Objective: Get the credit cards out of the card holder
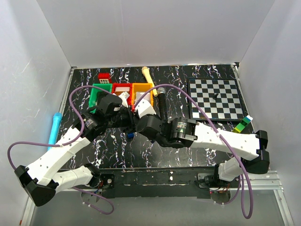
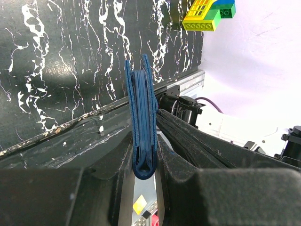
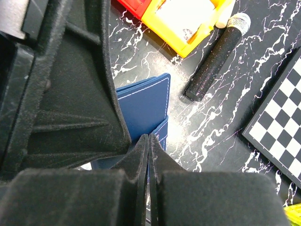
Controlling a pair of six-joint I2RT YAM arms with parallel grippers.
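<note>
The dark blue card holder [image 2: 142, 113], with pale stitching, is gripped near its folded end by my left gripper, which is shut on it. Edge-on in the left wrist view, it shows several blue layers between its outer flaps; no credit card can be clearly made out. In the right wrist view the holder [image 3: 146, 101] stands partly behind the large black left finger [image 3: 70, 94]. My right gripper is shut, its tips in front of the holder's lower right part. Nothing shows between them, and whether they touch the holder is unclear.
Both arms meet near the table's middle, close together. Behind them are green, red and yellow bins [image 1: 136, 86] and a black microphone [image 1: 162, 106]. A chessboard [image 1: 214, 117] lies at the right, with coloured blocks [image 1: 242, 124] by its near corner.
</note>
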